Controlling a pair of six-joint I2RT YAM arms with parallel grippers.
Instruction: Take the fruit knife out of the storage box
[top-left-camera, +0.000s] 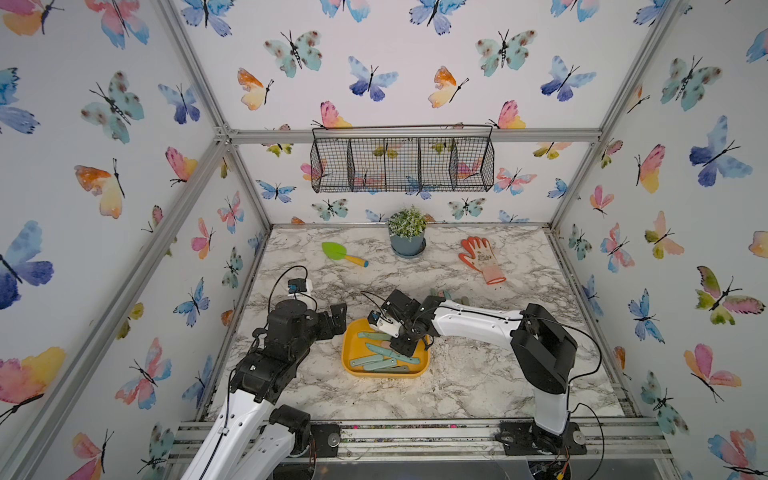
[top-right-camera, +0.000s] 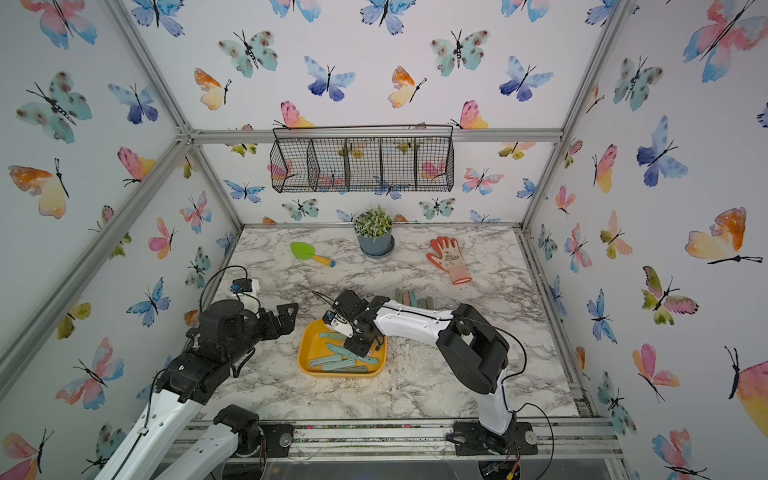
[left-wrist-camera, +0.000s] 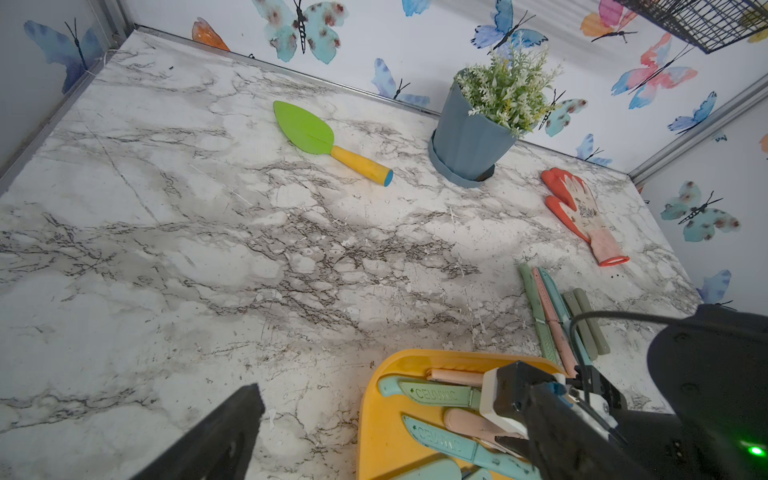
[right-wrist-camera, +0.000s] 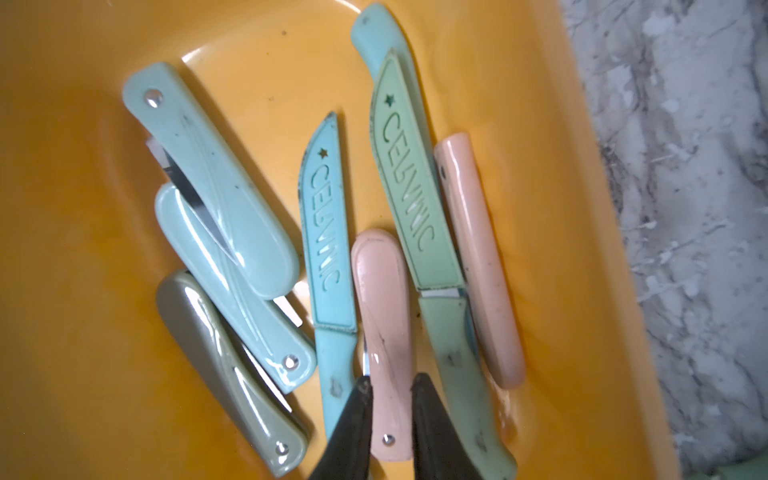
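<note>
The yellow storage box (top-left-camera: 347, 348) holds several fruit knives in blue, green, pink and grey, some folded, some sheathed. My right gripper is down in the box, its fingertips on either side of a pink folding knife (right-wrist-camera: 381, 312), shut on it near its riveted end, between a blue sheathed knife (right-wrist-camera: 324, 232) and a green one (right-wrist-camera: 412, 168). My left gripper (top-left-camera: 336, 318) is above the left side of the box; in the left wrist view its fingers are blurred at the bottom, apart, with nothing held between them.
More knives (left-wrist-camera: 552, 312) lie behind the box. A green trowel (left-wrist-camera: 304, 128), a potted plant (left-wrist-camera: 472, 136) and a glove (left-wrist-camera: 584, 216) stand or lie at the back. A wire basket (top-left-camera: 402, 164) hangs on the rear wall. The table's left part is clear.
</note>
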